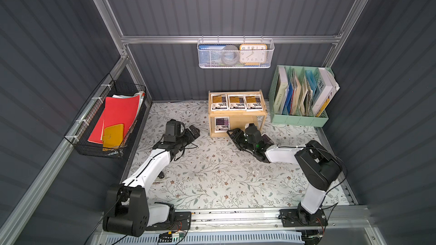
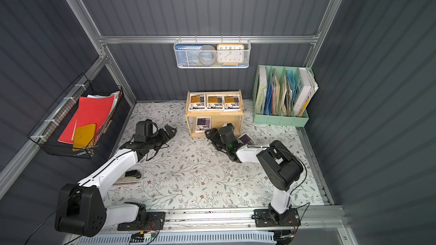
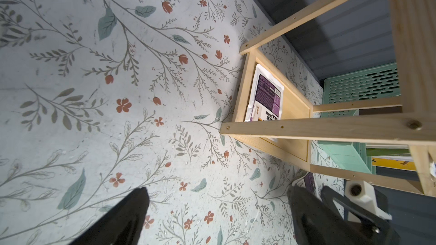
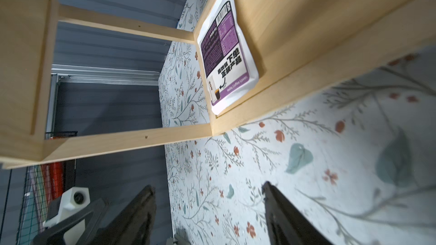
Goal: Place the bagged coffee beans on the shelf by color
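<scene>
Three white bags with yellow labels lie on the top board of the wooden shelf (image 1: 211,120). A purple bag (image 4: 225,53) lies at the left end of the lower board. Another purple bag (image 2: 246,139) rests on the table right of the shelf, partly behind my right arm. My right gripper is open and empty, just in front of the shelf's lower level. Off to the left of the shelf, my left gripper stands apart above the table, its fingers spread with nothing between them.
A green file box (image 1: 299,120) stands right of the shelf. The wire basket (image 1: 93,150) with red folders hangs on the left wall, and a mesh basket (image 1: 204,59) with a clock hangs at the back. The front middle of the table is clear.
</scene>
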